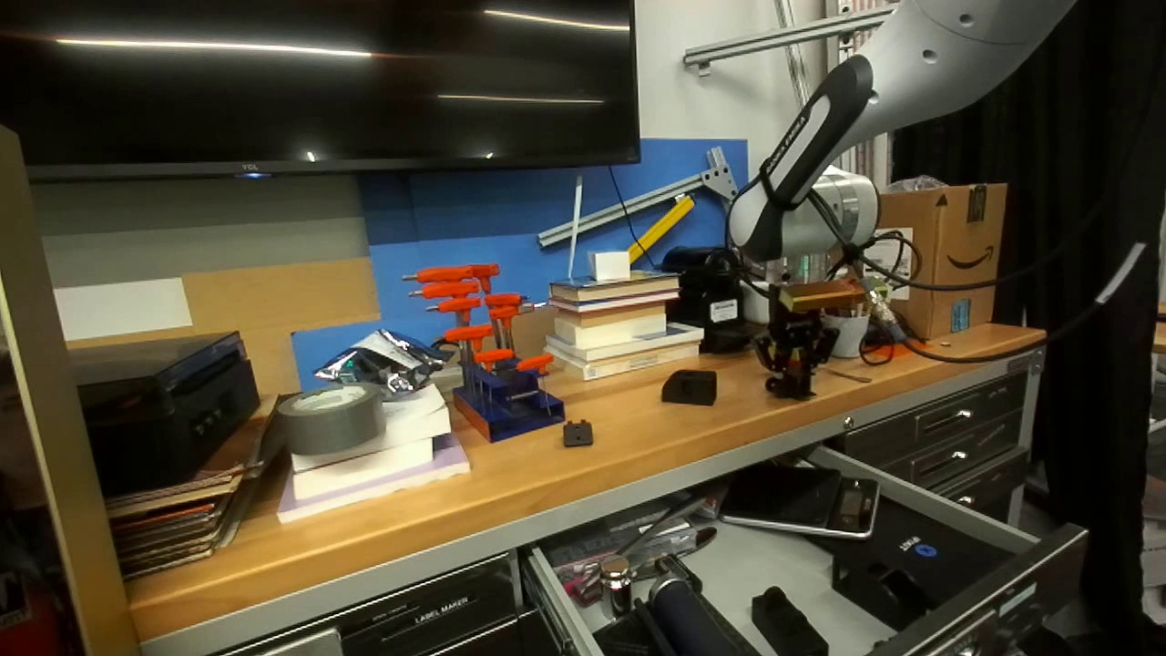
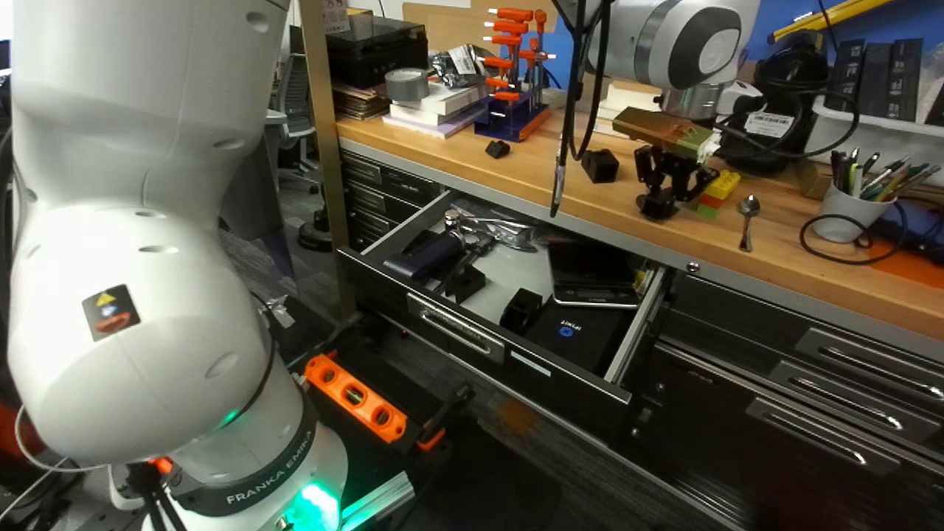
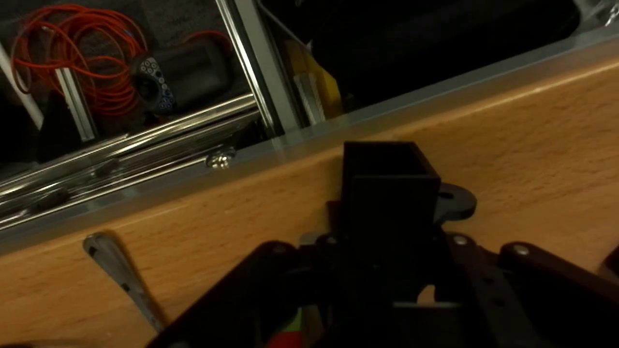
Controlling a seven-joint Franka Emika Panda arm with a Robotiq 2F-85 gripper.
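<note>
Low over the right part of the bench, my gripper (image 1: 793, 366) is shut on a black part (image 1: 787, 387). In the wrist view this part (image 3: 394, 197) looks like a dark block, with a rounded, holed tab (image 3: 458, 203) sticking out to its right. Dark fingers hide its lower end. Exterior view 2 has the gripper (image 2: 661, 190) just above the wooden top, the black part (image 2: 656, 207) at its tips. Whether the part still touches the bench cannot be told.
An open drawer (image 2: 504, 274) holding black items lies below the bench edge. Near the gripper are a black block (image 1: 690, 387), toy bricks (image 2: 718, 190), a spoon (image 2: 748, 217) and a pen cup (image 2: 841, 212). A small black piece (image 1: 578, 434) sits farther left.
</note>
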